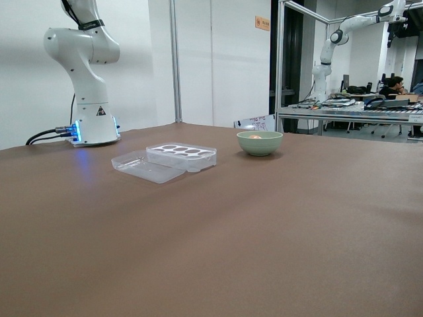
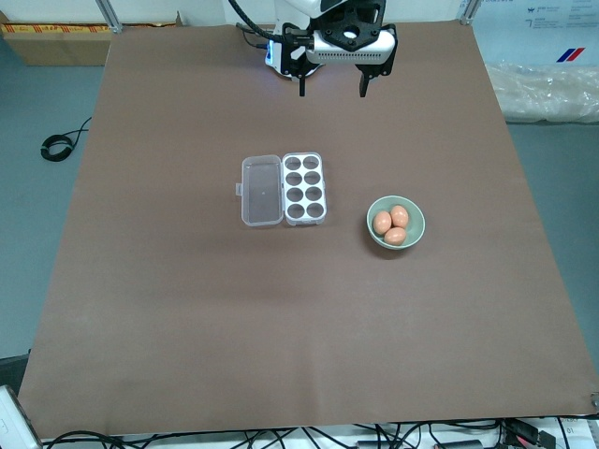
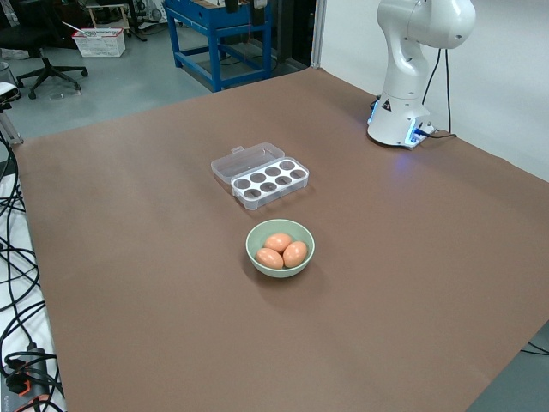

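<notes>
My gripper hangs at the far edge of the table in the camera left view, its two black fingers apart with nothing between them; in the camera right view only its tips show at the top. A clear egg box with eight empty holes lies mid-table, its lid open flat beside it. A pale green bowl with several brown eggs stands apart from the box, on its right in the camera left view.
The brown table is otherwise clear, with wide free room around box and bowl. Cables lie beyond the near edge. The white arm's base stands at the far edge.
</notes>
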